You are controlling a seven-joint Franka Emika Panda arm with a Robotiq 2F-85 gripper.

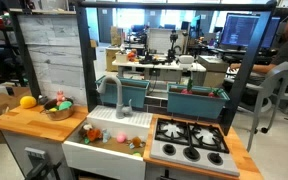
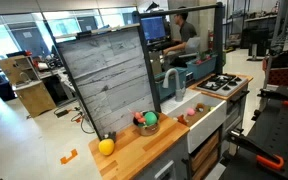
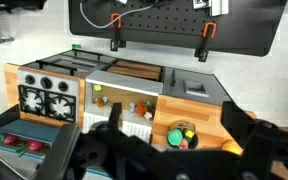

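Note:
My gripper hangs open above the toy kitchen in the wrist view, its dark fingers spread wide with nothing visible between them. A metal pot holding colourful toy food, including a green piece, stands on the wooden counter. To one side of it a yellow-orange ball rests on the same counter. Inside the white sink lie several small coloured toys. In the wrist view, the counter with the pot and ball is at the lower right, partly covered by the gripper's dark body.
Beyond the sink is a stove with black burners. A grey faucet rises behind the sink, and teal baskets hang at the back. Upright black frame posts and a grey plank panel border the counter. A black table carries orange-handled clamps.

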